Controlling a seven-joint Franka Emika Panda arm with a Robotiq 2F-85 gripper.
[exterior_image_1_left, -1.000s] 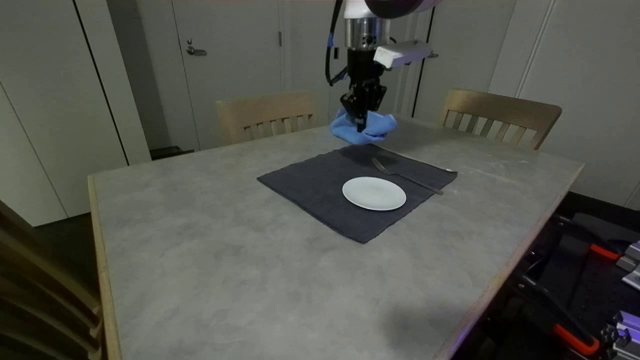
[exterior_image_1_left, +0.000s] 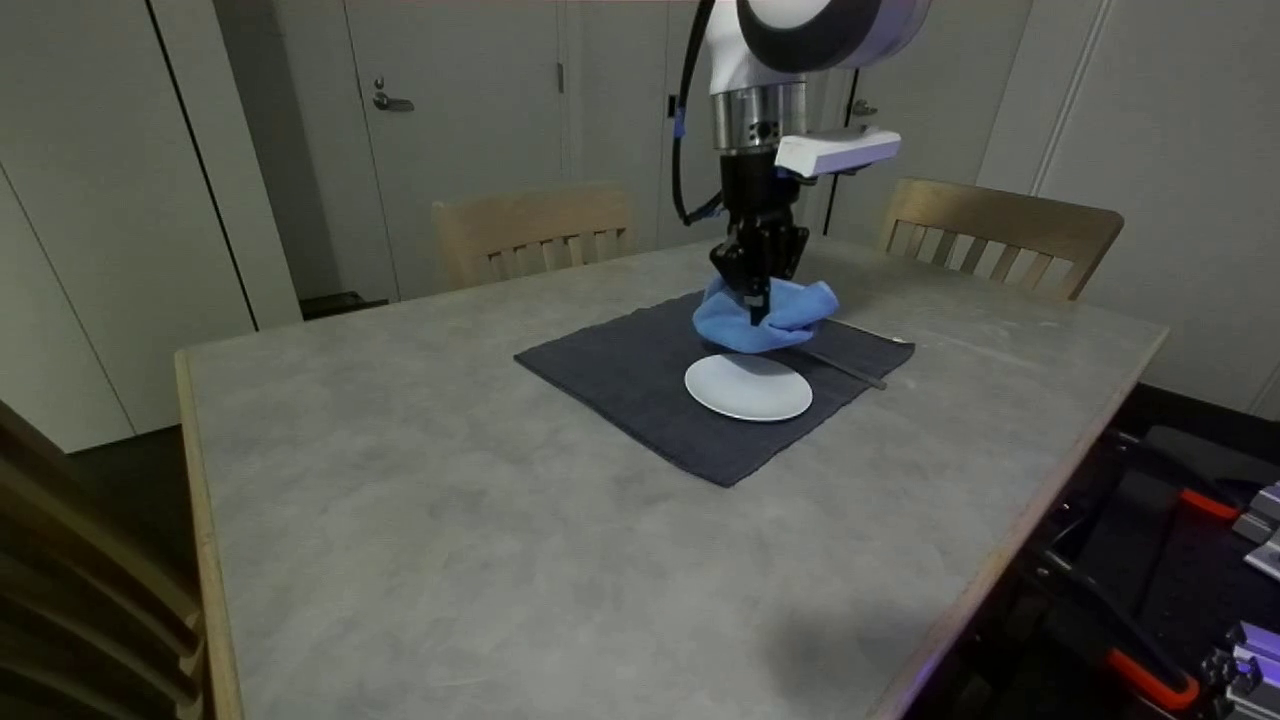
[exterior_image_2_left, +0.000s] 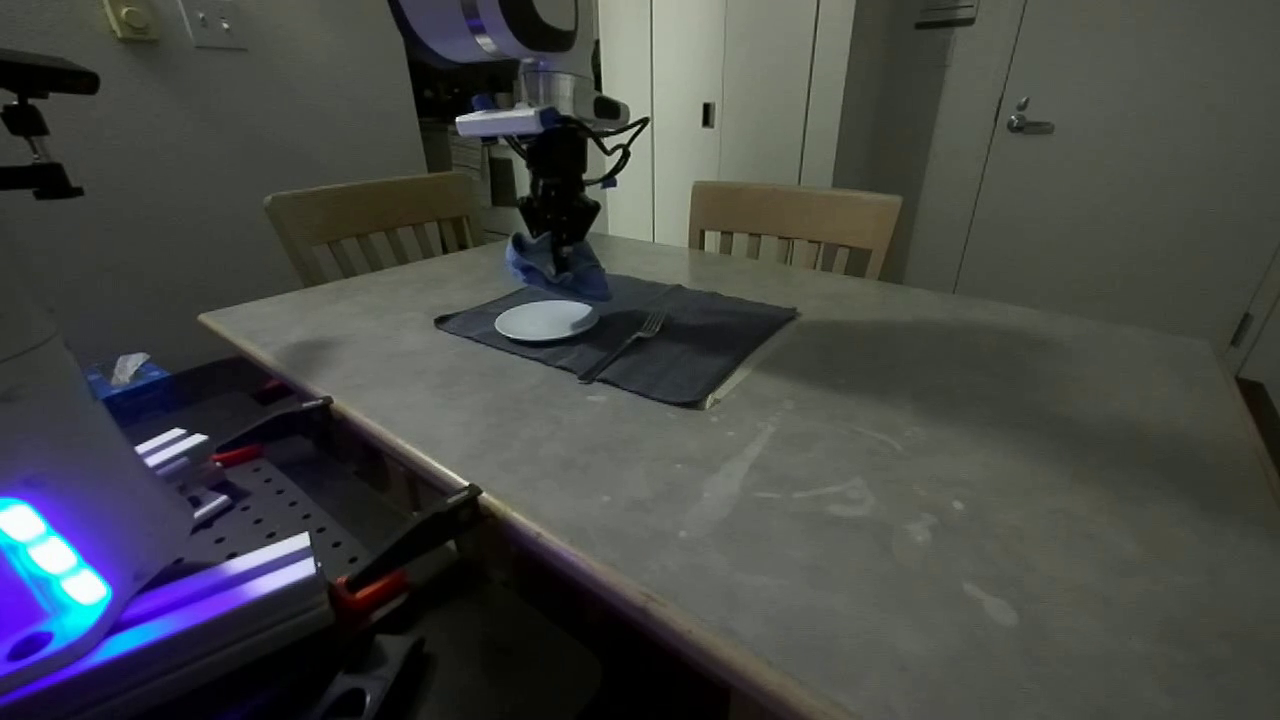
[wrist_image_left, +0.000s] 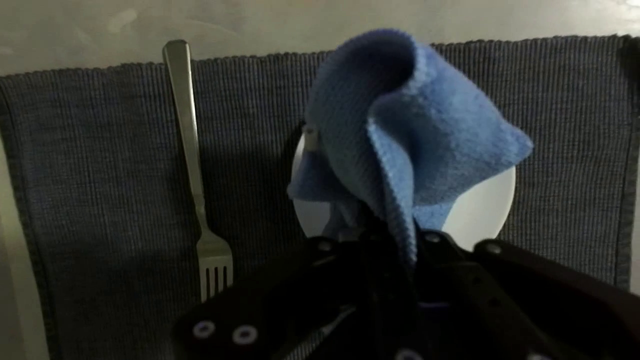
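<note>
A bunched blue cloth (exterior_image_1_left: 768, 317) hangs from my gripper (exterior_image_1_left: 756, 314), which is shut on it. In the wrist view the folded cloth (wrist_image_left: 432, 120) rises from between the dark fingers and covers much of a round white plate (wrist_image_left: 486, 207). The plate (exterior_image_2_left: 546, 320) lies on a dark grey placemat (exterior_image_2_left: 708, 342). A silver fork (wrist_image_left: 190, 138) rests on the mat beside the plate. In exterior view 1 the cloth hides the fork's tines, and only its handle (exterior_image_1_left: 846, 368) shows.
The grey table (exterior_image_1_left: 480, 540) is clear in front of and to the left of the placemat. Wooden chairs (exterior_image_1_left: 1008, 234) stand behind it. Clamps (exterior_image_2_left: 408, 552) grip the table edge beside the robot's base.
My gripper has come lower and moved right in exterior view 1, carrying the blue cloth closer to the plate and over the fork's tines. Plate, fork and placemat have stayed put.
</note>
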